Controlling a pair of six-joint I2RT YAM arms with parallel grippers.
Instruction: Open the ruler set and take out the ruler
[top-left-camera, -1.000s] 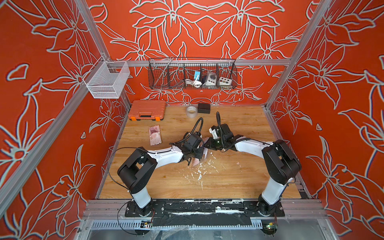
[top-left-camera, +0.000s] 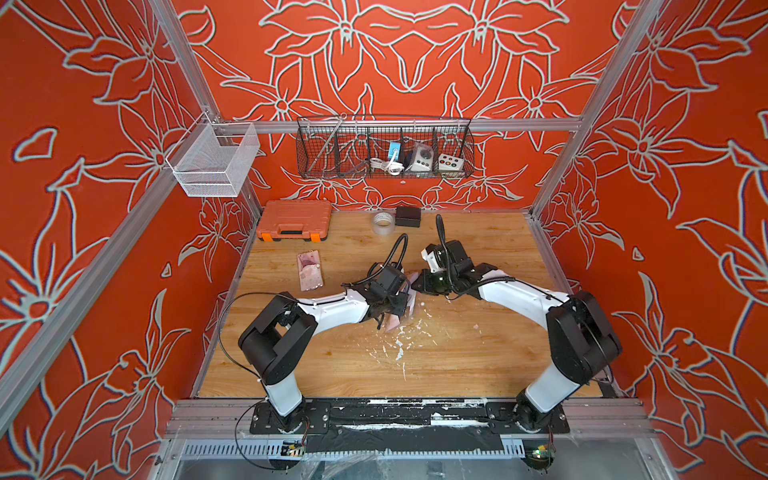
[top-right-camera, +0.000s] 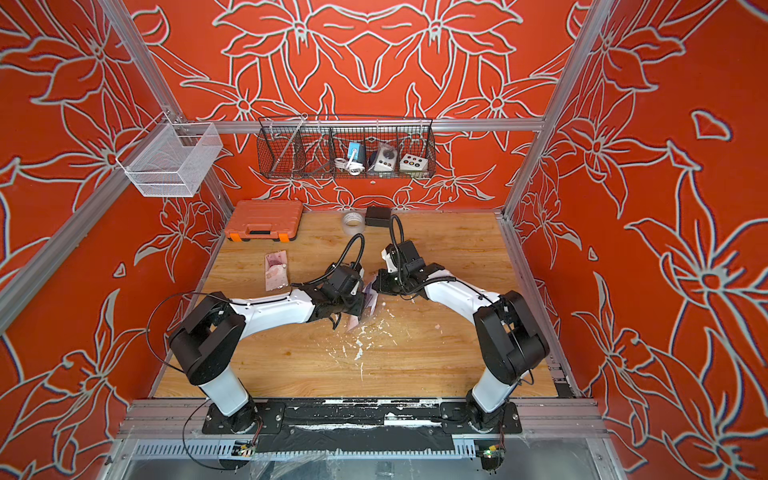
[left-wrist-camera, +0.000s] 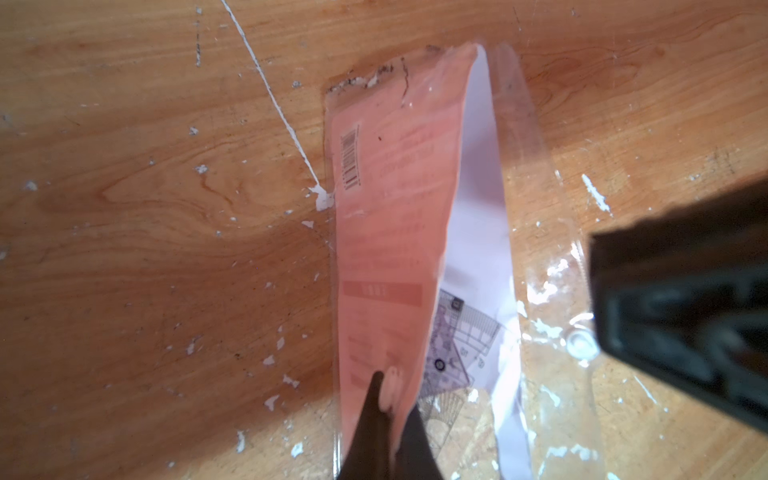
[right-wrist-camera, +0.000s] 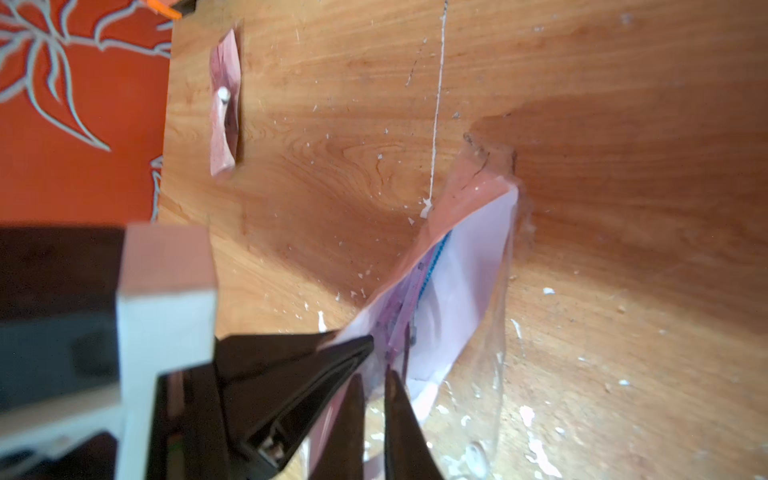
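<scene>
The ruler set is a clear pouch with a pink card (left-wrist-camera: 392, 240), lying on the table with its side gaping. My left gripper is shut on the pouch's pink edge, pulling it up from the white inside (left-wrist-camera: 480, 216). Purple see-through rulers (right-wrist-camera: 400, 312) show within, one with a blue edge. Over the opening, my right gripper has its fingers slightly apart, tips close to the rulers; whether they touch them cannot be told. From above, both grippers hide most of the pouch (top-left-camera: 392, 321).
Another pink packet (top-left-camera: 309, 270) lies to the left. An orange case (top-left-camera: 294, 218), a tape roll (top-left-camera: 383, 222) and a black box (top-left-camera: 408, 217) stand along the back. White flakes litter the wood in front; the table's right side is clear.
The right arm's elbow has swung outward to the right and its gripper has tilted slightly at the pouch. The left arm has hardly moved.
</scene>
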